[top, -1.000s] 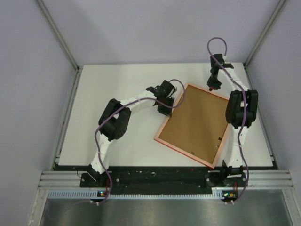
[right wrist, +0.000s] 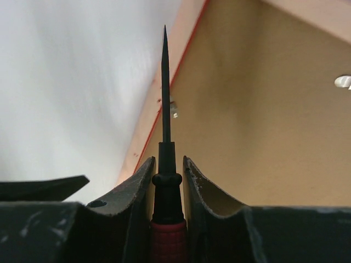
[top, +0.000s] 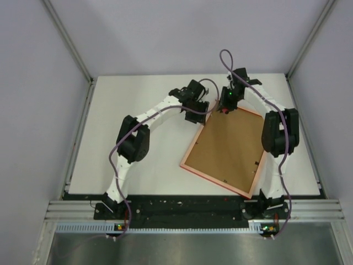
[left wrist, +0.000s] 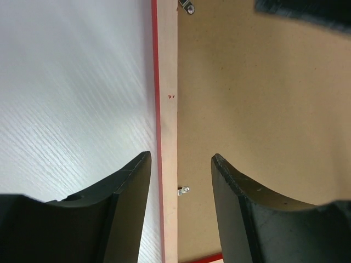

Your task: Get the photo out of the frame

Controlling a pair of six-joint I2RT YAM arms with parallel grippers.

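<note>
The picture frame (top: 190, 148) lies back side up on the white table, tilted in the top view, with a pale pink border and red edge. Its brown backboard (top: 229, 146) fills the inside. Small metal tabs show along the border: a near tab (left wrist: 184, 190) and a far tab (left wrist: 189, 9) on the left side, another tab (right wrist: 344, 81) at right. My left gripper is open above the left border, one finger on either side of it in view. My right gripper is shut on a thin black pointed tool (right wrist: 166, 104) with a dark red handle, over the frame's far corner.
The two grippers are close together near the far left border; a dark part of the left one (right wrist: 44, 189) intrudes into the right wrist view. White table (top: 132, 94) lies clear on the left. Cables loop above both arms.
My right gripper has moved left along the far border towards the corner, carrying the tool. The left gripper has shifted a little up along the left border. The frame has barely moved.
</note>
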